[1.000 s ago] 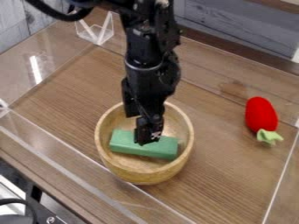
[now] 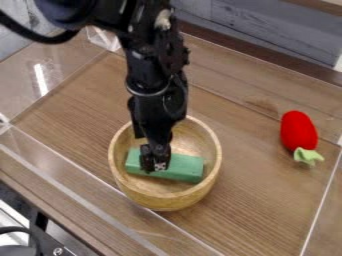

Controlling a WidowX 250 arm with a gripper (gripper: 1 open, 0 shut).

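The black robot gripper (image 2: pixel 152 150) hangs down from the top over a light wooden bowl (image 2: pixel 186 200), its fingers inside the bowl, open, just over a green block (image 2: pixel 181 170) lying on the bowl's floor. Whether the fingertips touch the block cannot be told clearly. The gripper hides part of the bowl's back and left.
A red object with a pale green end (image 2: pixel 298 135) lies on the wooden table (image 2: pixel 267 200) at the right. The table is clear at front right, but a small clear, white-edged object stands at back left. A raised edge runs along the top right, and cables show at the lower left.
The gripper has shifted slightly left and down toward the left end of the green block. The bowl, block and red object look unmoved.
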